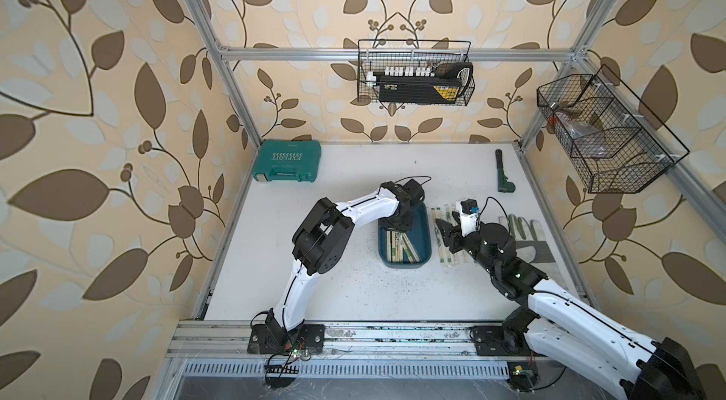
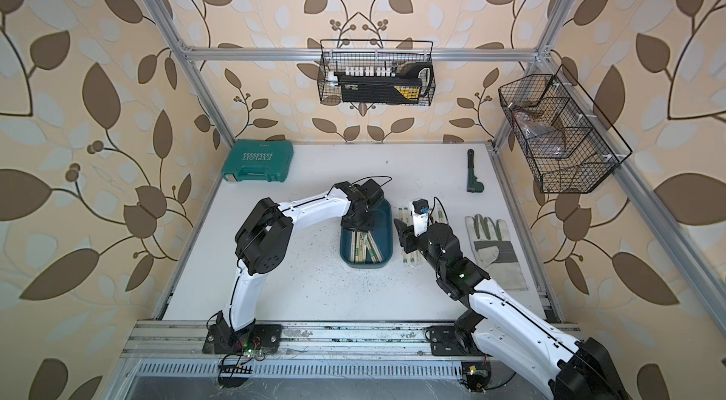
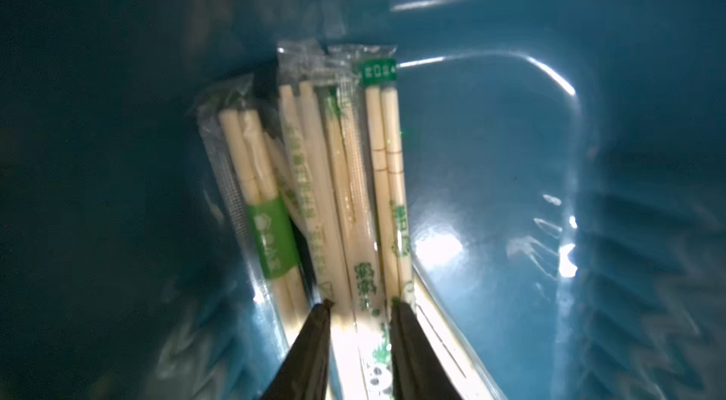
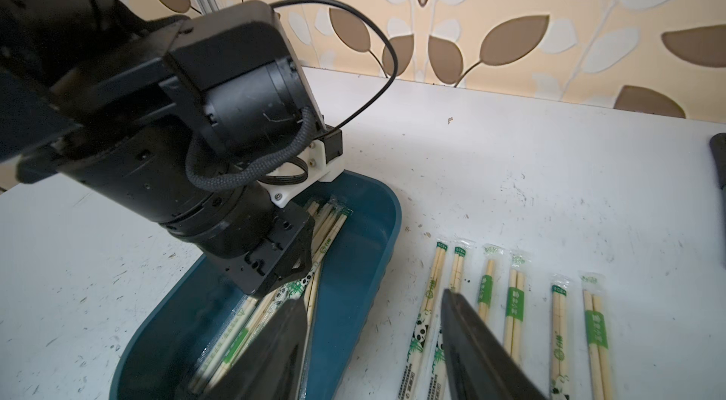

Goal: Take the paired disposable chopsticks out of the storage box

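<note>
A dark teal storage box (image 1: 419,248) holds several wrapped chopstick pairs (image 3: 385,180). My left gripper is down inside it, part open over the middle of the pairs' length; whether anything is between its fingertips is unclear. My right gripper stands open to the right of the box, above the table, with nothing visible in its grasp. Several paired chopsticks (image 4: 514,301) lie in a row on the white table right of the box.
A green case (image 1: 287,160) sits back left, a dark green tool (image 1: 505,180) back right, gloves (image 2: 491,256) at right. Wire baskets (image 1: 414,75) hang on the frame. The table left of the box is clear.
</note>
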